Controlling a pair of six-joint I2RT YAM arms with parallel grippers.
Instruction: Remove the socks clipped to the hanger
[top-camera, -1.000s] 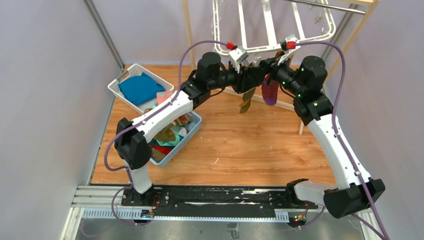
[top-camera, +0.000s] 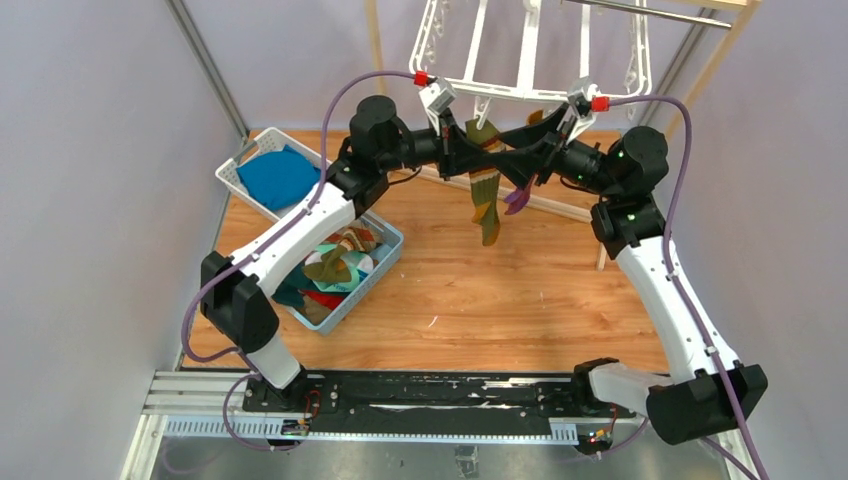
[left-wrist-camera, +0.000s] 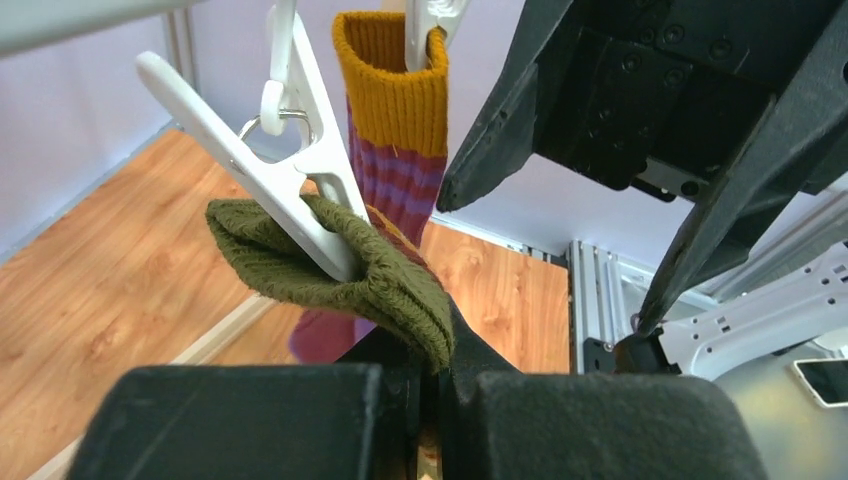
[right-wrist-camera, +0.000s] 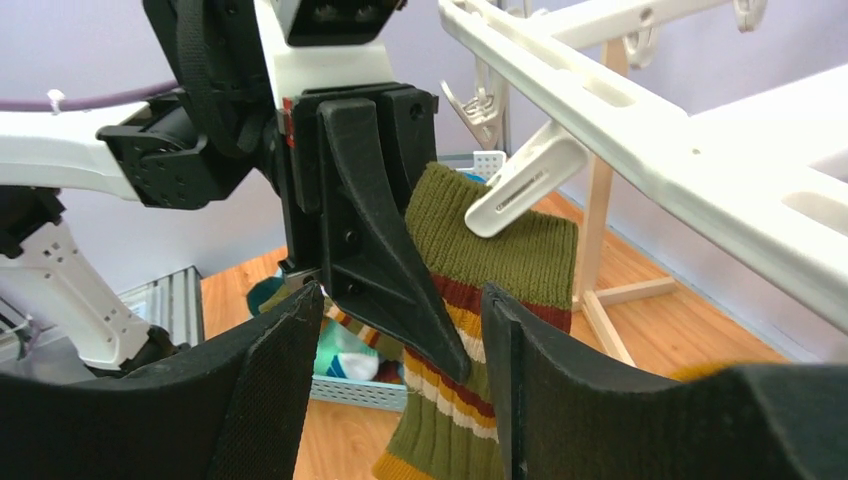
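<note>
An olive striped sock (right-wrist-camera: 500, 250) hangs by a white clip (left-wrist-camera: 300, 200) from the white hanger (top-camera: 525, 90). My left gripper is shut on it just below the clip. Behind it a mustard-and-purple sock (left-wrist-camera: 395, 170) hangs from another clip; the top view shows only a small part of it. My right gripper stands open beside the olive sock, with the left gripper's fingers seen beyond its own fingertips.
A blue basket (top-camera: 355, 310) with mixed socks and a white basket (top-camera: 235, 185) with blue cloth stand at left. A wooden stand (right-wrist-camera: 600, 240) is behind the hanger. The front of the floor is clear.
Both arms have shifted about and the hanger has swung with them.
</note>
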